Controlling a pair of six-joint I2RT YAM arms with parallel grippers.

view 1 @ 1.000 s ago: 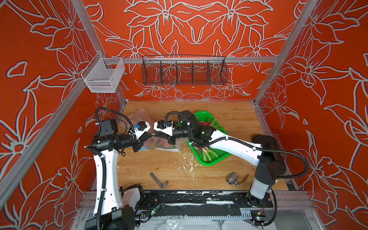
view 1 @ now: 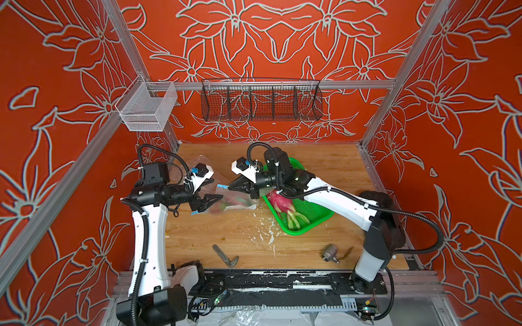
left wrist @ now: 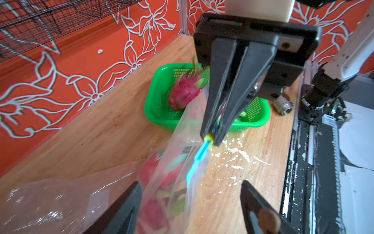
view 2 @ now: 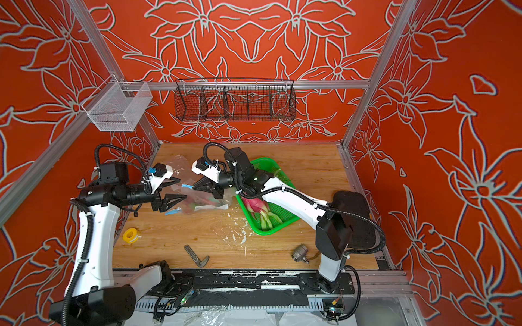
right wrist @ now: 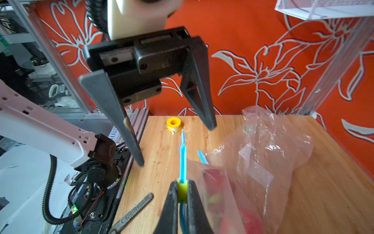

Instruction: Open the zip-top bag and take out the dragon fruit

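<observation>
The clear zip top bag [left wrist: 167,156] lies on the table, with at least two pink dragon fruits [left wrist: 153,212] showing through its plastic. My right gripper is shut on the yellow-and-blue zip strip [right wrist: 182,191] at the bag's mouth, lifting that corner. Across from it, my left gripper [view 1: 216,191] stands open with nothing gripped. Seen from the right wrist, its spread fingers [right wrist: 200,93] are beyond the strip's free blue end [right wrist: 183,144]. Loose plastic of the bag spreads over the table behind.
A green basket [view 1: 326,213] beside the bag holds dragon fruit [left wrist: 185,93]. Nearer the front edge lie a grey tool [view 1: 224,255] and a metal fitting [view 1: 329,252]. A yellow tape roll [view 2: 130,235] rests at the left. The back right table is clear.
The grippers were close together and are now further apart. Now the right has drawn away from the left and the left is open. The right still has the strip.
</observation>
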